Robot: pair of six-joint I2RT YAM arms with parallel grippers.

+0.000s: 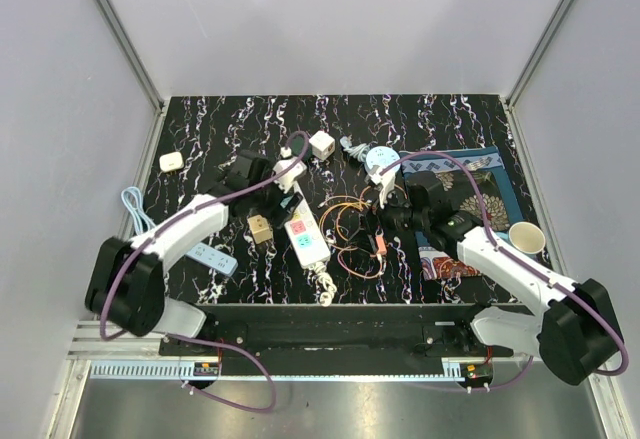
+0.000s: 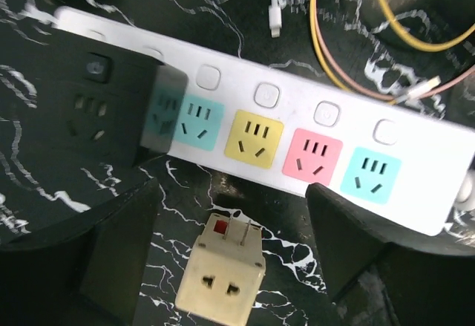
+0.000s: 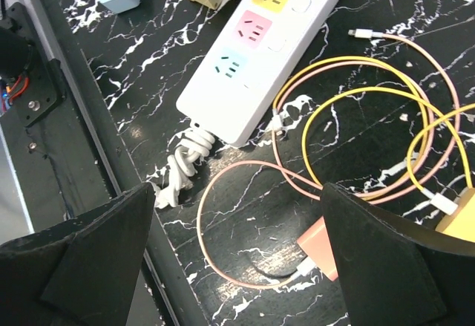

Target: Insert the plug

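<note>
A white power strip [image 2: 423,155] with coloured sockets lies mid-table, a large black adapter [image 2: 104,96] on its far end. A cream travel plug adapter [image 2: 221,274] with its pins toward the strip lies beside it, below my left gripper, whose fingers stand open around it in the wrist view, clear of it. My right gripper stands open at the strip's right, over cables, holding nothing.
Orange and yellow cables [image 3: 364,88] and an orange charger [image 3: 319,248] lie right of the strip. A mat [image 1: 510,199] with a mug [image 1: 526,238] is at right, a small light-blue strip [image 1: 210,257] at left.
</note>
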